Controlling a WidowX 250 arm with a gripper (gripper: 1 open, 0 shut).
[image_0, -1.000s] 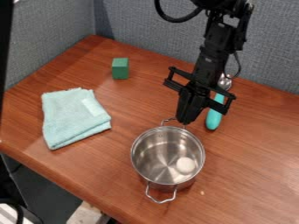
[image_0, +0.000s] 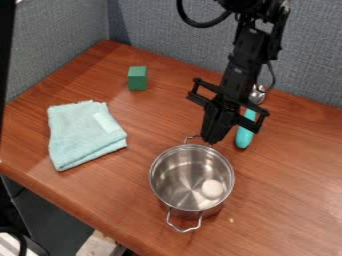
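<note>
My black gripper (image_0: 217, 125) hangs just above the far rim of a steel pot (image_0: 174, 195) on the wooden table, by the pot's rear handle. Whether its fingers are open or shut, or on the handle, I cannot tell. Behind and right of it lies a turquoise elongated object (image_0: 246, 134), partly hidden by the arm, with a small metal item (image_0: 258, 95) beyond it.
A folded pale cloth (image_0: 84, 135) lies at the left, and a green block (image_0: 138, 79) stands at the back left. The right of the table (image_0: 301, 185) is clear. Grey walls bound the back.
</note>
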